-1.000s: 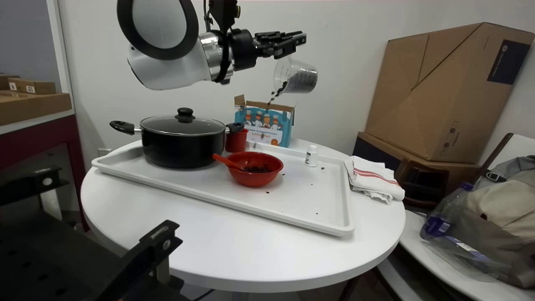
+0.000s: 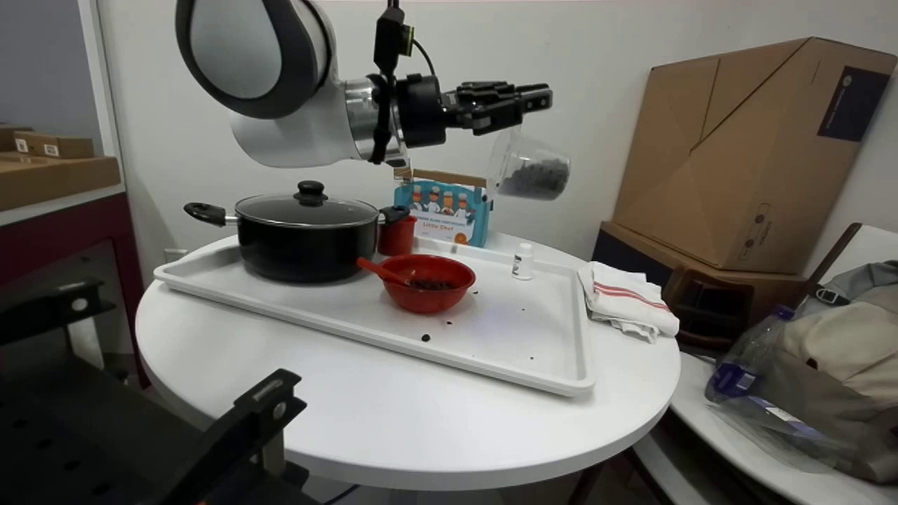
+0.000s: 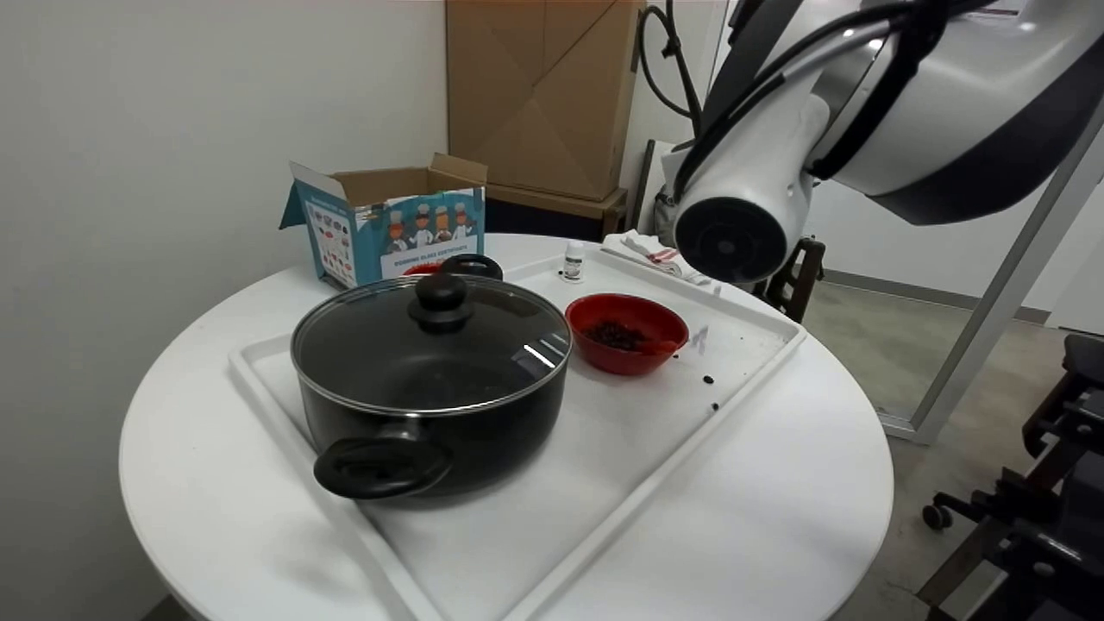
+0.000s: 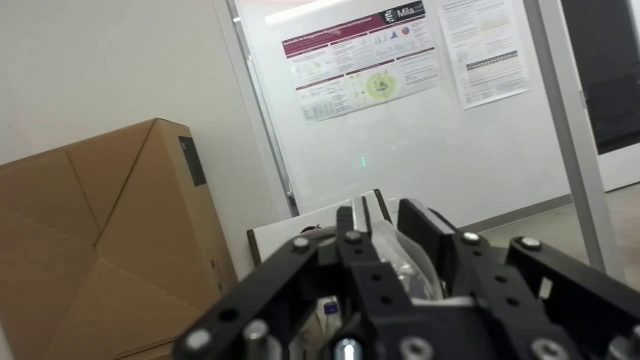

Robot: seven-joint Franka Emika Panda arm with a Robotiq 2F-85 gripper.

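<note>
High above the right part of the tray, my gripper (image 2: 539, 98) is shut on a clear cup (image 2: 530, 164), which hangs just below the fingers. The cup is tilted and dark beans (image 2: 537, 179) lie in its lower end. A red bowl (image 2: 446, 287) sits on the tray with dark beans and a red spoon (image 2: 380, 270) in it; the bowl also shows in the second exterior view. In the wrist view the clear cup (image 4: 408, 264) is partly visible between the fingers. The second exterior view does not show the gripper or cup.
A lidded black pot (image 2: 307, 248) stands left of the bowl on the white tray (image 2: 353, 330). Around the bowl lie a few loose beans. Behind are a blue box (image 2: 442, 214) and a small white bottle (image 2: 523, 261); a folded towel (image 2: 627, 299) rests at the right.
My gripper and the cup have moved right and lower. The cup has tipped back, and the beans falling from it earlier are gone from the air. Another bean lies at the tray's front.
</note>
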